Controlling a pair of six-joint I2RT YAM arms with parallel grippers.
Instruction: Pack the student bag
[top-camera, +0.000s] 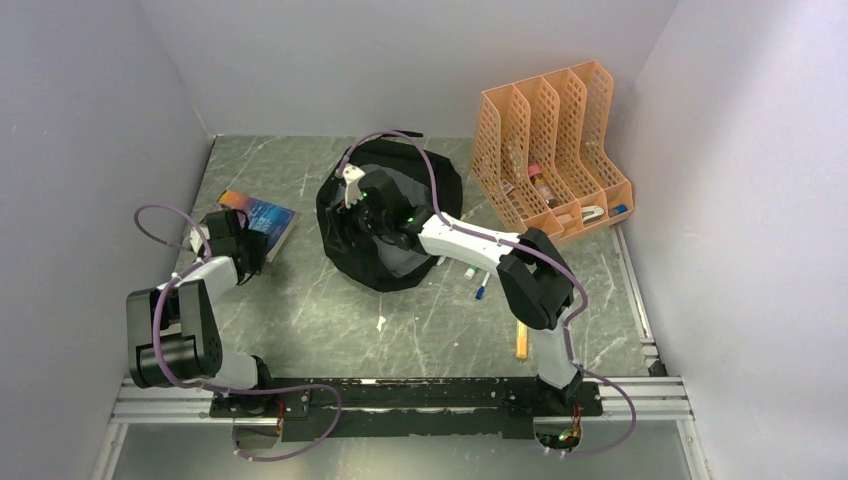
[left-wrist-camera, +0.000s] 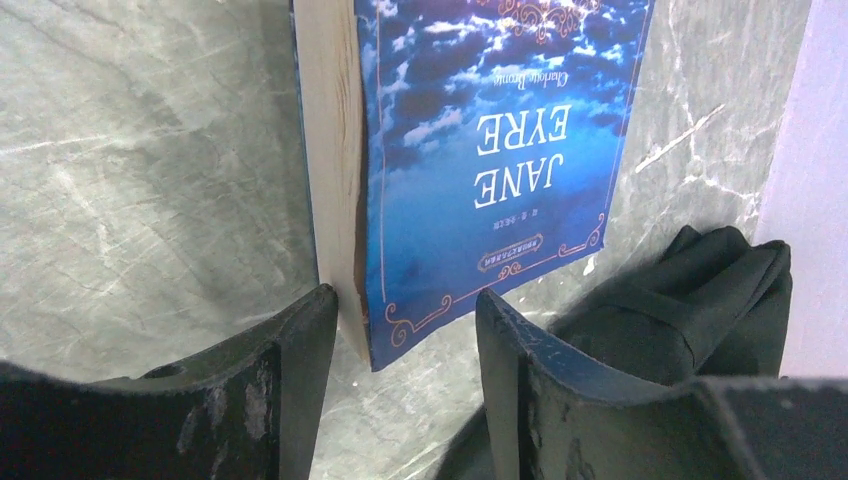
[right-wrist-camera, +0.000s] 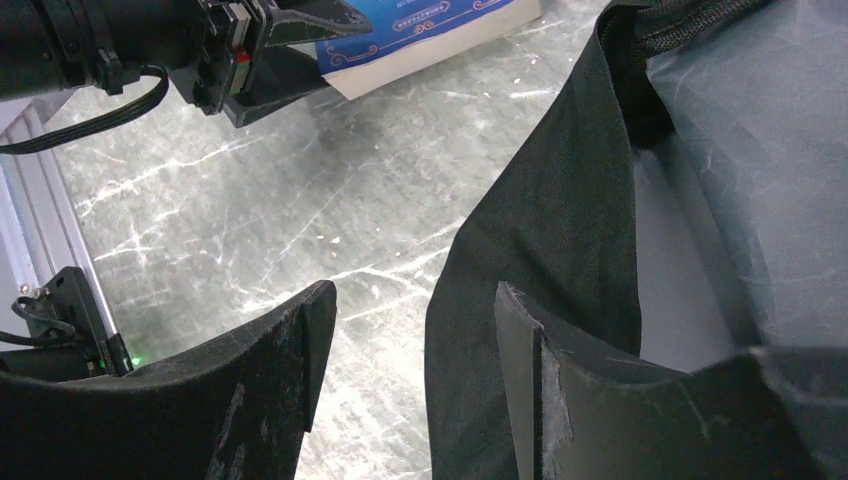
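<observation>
The blue book "Jane Eyre" (left-wrist-camera: 500, 190) lies flat at the left of the table, cover up. At its near corner stands my left gripper, its fingers wide apart with that corner between their tips. One fingertip seems to meet the page edge; the other is clear of the cover's edge. The black bag with a grey inside (top-camera: 404, 262) lies at the back middle, its mouth spread. Over the bag's left rim (right-wrist-camera: 545, 210) my right gripper stands open, nothing between its fingers. The right arm covers part of the bag in the top view.
An orange organizer (top-camera: 612, 185) with small items stands at the back right. A blue-capped pen (top-camera: 482, 289) and a slim yellow object (top-camera: 521, 340) lie near the right arm. Bare table (top-camera: 330, 330) stretches across the front middle.
</observation>
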